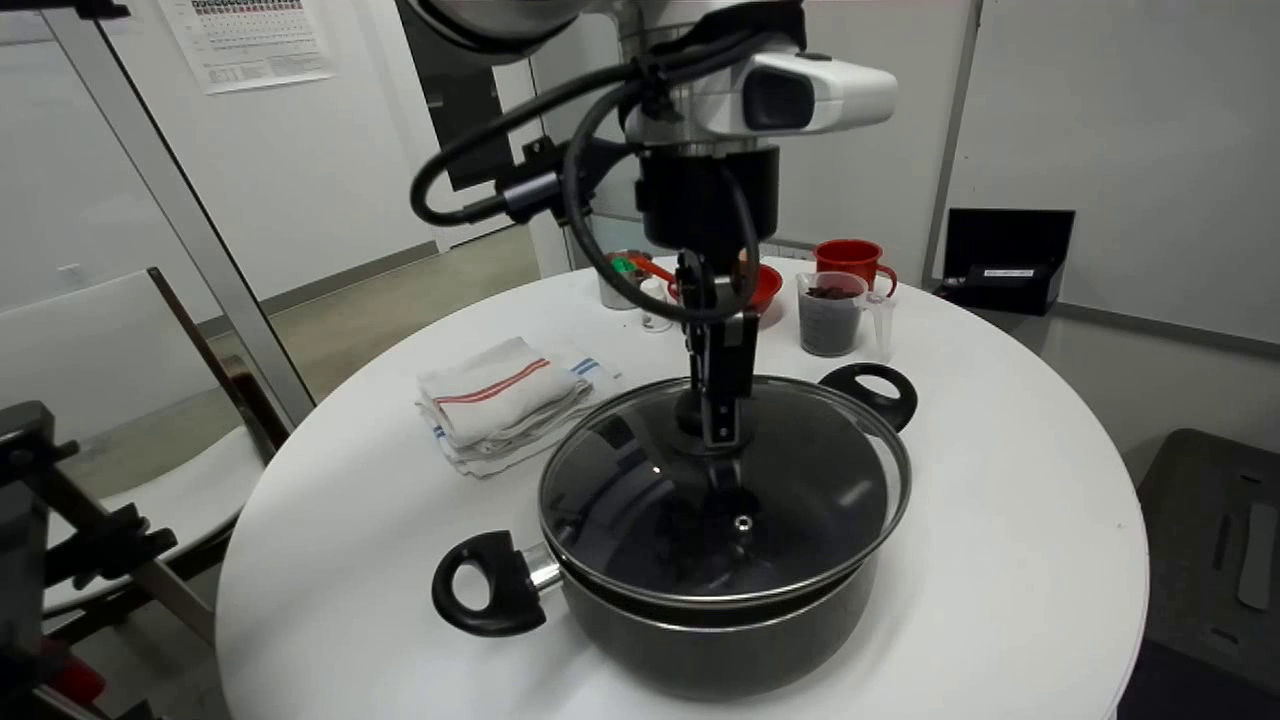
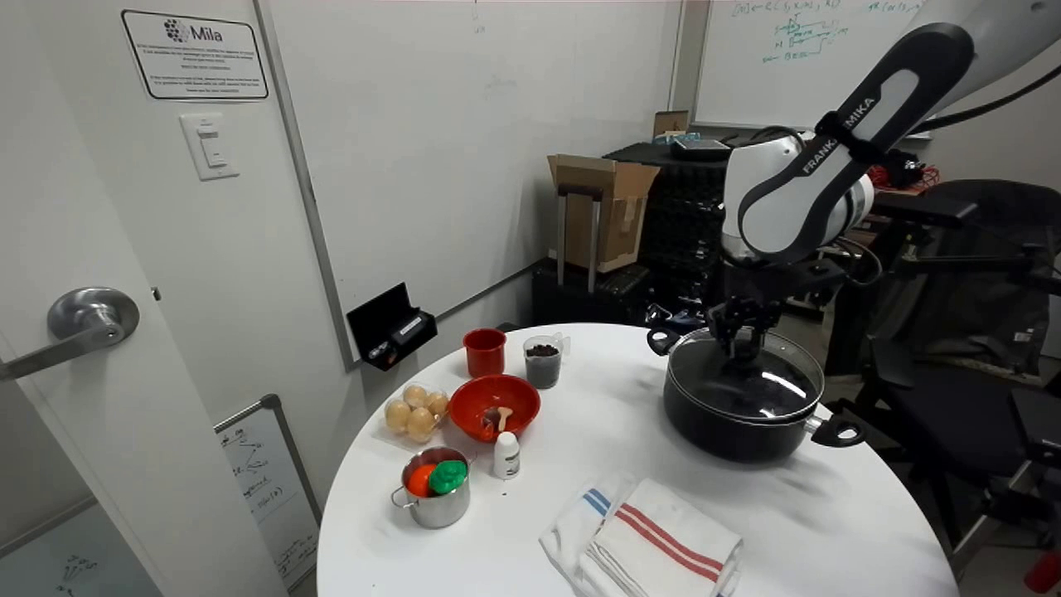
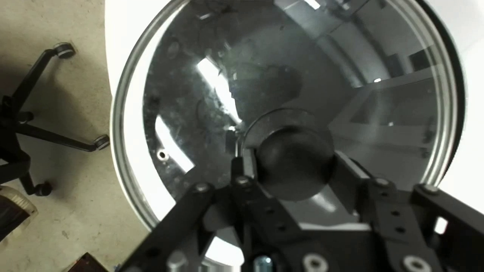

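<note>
A dark pot (image 1: 720, 654) with two black handles stands on the white round table. Its glass lid (image 1: 624, 516), with a metal rim, sits slightly raised and shifted over the pot, a dark gap showing below the rim in exterior view 1. My gripper is shut on the lid's round black knob (image 3: 295, 158), one finger at each side of it in the wrist view. From exterior view 2 the gripper (image 2: 741, 343) is dark against the lid (image 2: 766, 383), and the fingers are hard to make out.
Folded towels (image 2: 661, 542) lie beside the pot. Further off stand a red bowl (image 2: 494, 403), a red mug (image 2: 485, 353), a measuring cup (image 2: 542, 366), a small steel pot (image 2: 438, 506), a white bottle (image 2: 506, 456) and eggs (image 2: 418, 413). Bare table (image 1: 996, 516) lies right of the pot.
</note>
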